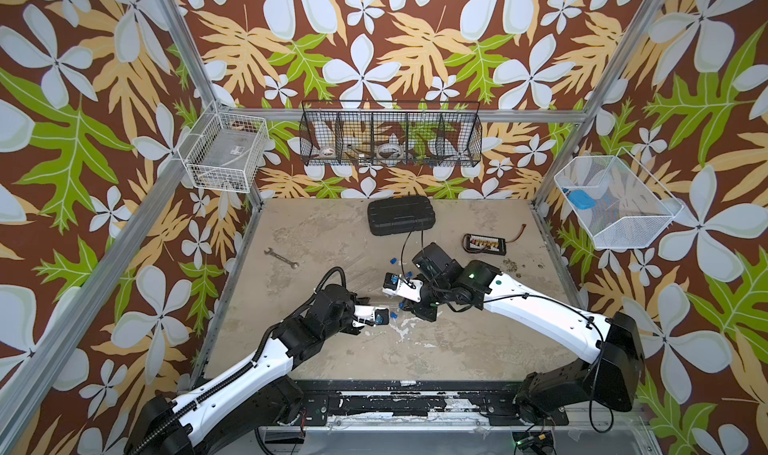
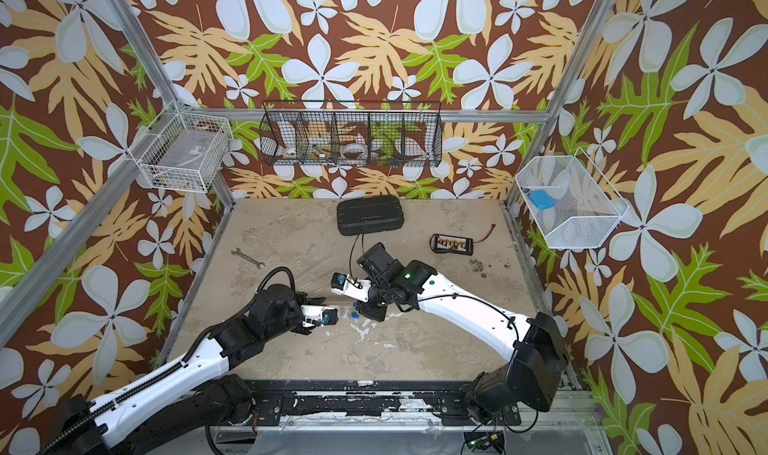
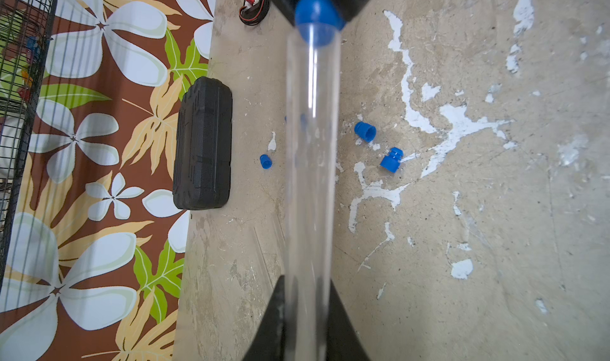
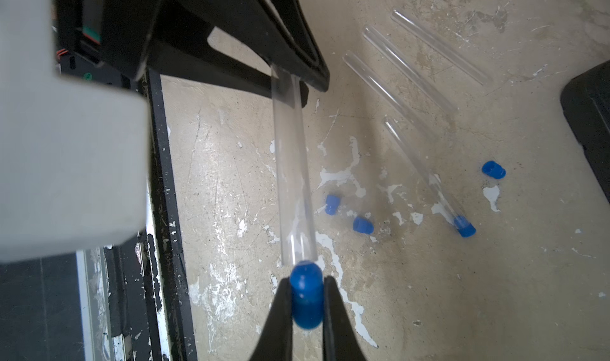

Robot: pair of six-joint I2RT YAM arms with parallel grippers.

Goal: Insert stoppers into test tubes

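A clear test tube [image 3: 311, 170] spans the space between my two grippers. My right gripper is shut on a blue stopper; its narrow end shows at the tube's mouth, slightly inside it in the left wrist view. At the tube's other end, the fingers of my left gripper stand on both sides of the glass; whether they press on it is unclear. On the table in the right wrist view lie a tube with a blue stopper [image 4: 464, 227] in its end and three bare tubes [image 4: 410, 69]. Loose blue stoppers [image 4: 362, 225] lie near them.
A black case [image 1: 401, 215] stands at the back of the table. A wrench [image 1: 281, 258] lies at left, a battery-like pack [image 1: 485, 243] at right with small metal bits [image 1: 512, 267]. Wire baskets [image 1: 389, 139] hang on the walls. The table's front area is clear.
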